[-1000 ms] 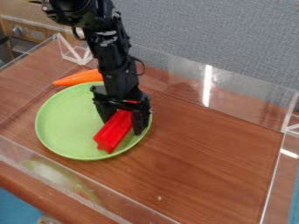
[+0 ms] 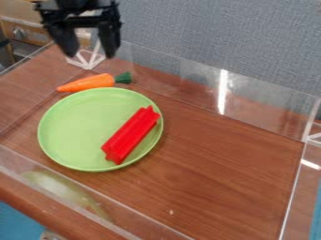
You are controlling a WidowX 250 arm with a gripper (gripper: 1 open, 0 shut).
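Observation:
A green plate [image 2: 75, 131] rests on the wooden surface, left of centre, with a red elongated block [image 2: 129, 136] lying diagonally on its right half. An orange carrot [image 2: 88, 83] with a green top lies just behind the plate. My gripper [image 2: 79, 39] is high at the top left, above and behind the plate, clear of the block, its fingers spread open with nothing visible between them.
Clear plastic walls border the wooden surface [image 2: 232, 178] at back, front and right. The right half of the surface is bare. A grey padded wall stands behind.
My gripper has risen from around the red block and moved up and back to the top left. The red block now lies uncovered on the plate.

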